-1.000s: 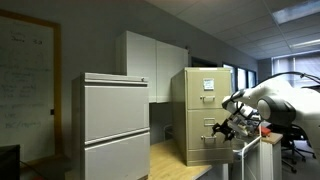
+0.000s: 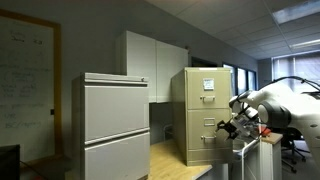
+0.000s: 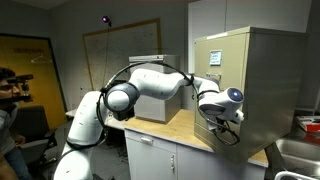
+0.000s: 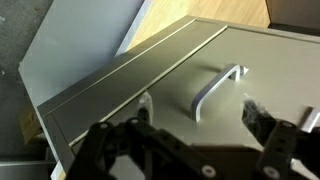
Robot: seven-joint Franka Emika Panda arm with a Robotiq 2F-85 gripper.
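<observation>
A tan filing cabinet stands at the right end of the counter, with handles on the front of its drawers. The upper handle and the lower handle both show in exterior view 1. My gripper is beside the lower drawer's front. From the wrist, a pale curved drawer handle lies ahead, in the space framed by the two spread fingers. My gripper is open and holds nothing. In exterior view 2 the gripper is by the cabinet front, its contact there unclear.
A light grey two-drawer cabinet stands left of the wooden counter. White wall cupboards hang behind. A sink is on the right in exterior view 2. Bare counter lies between the cabinets.
Seen in exterior view 1, my gripper and arm have shifted a little to the right, still by the tan cabinet's front. The visible drawers look unmoved.
</observation>
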